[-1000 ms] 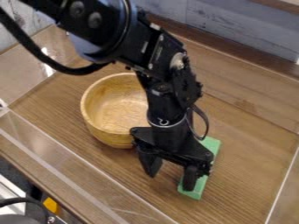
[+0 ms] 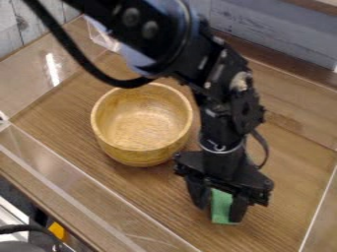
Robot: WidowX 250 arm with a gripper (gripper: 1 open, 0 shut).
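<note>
The black gripper [image 2: 222,195] is low on the wooden table at the lower right, over a green object [image 2: 226,211], which is mostly hidden beneath it. The fingertips overlap the green object; whether they grip it is unclear. A yellow round bowl [image 2: 129,124] sits to the left of the gripper, partly behind the arm.
The wooden tabletop [image 2: 79,202] is otherwise clear at the left front and right. A white panelled wall [image 2: 290,34] runs along the back. A small orange object [image 2: 57,230] shows at the lower left edge, beside dark parts.
The gripper has moved right, onto the green object, covering more of it. Its fingers appear closer together than before.
</note>
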